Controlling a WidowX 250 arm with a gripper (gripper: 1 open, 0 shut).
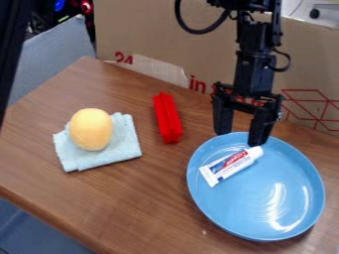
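My black gripper (241, 129) hangs open above the back edge of a round blue plate (272, 208), its two fingers spread apart. A white, red and blue tube (231, 166) lies on the left part of the plate, just below the fingers; nothing shows held between them. A red elongated object (167, 118) lies on the wood to the left of the gripper. A yellow round object (90, 128) sits on a folded light blue cloth (117, 149) at the left.
The wooden table (119, 208) is clear at the front left. A cardboard panel (166, 45) stands along the back. The table's left edge borders a dark area.
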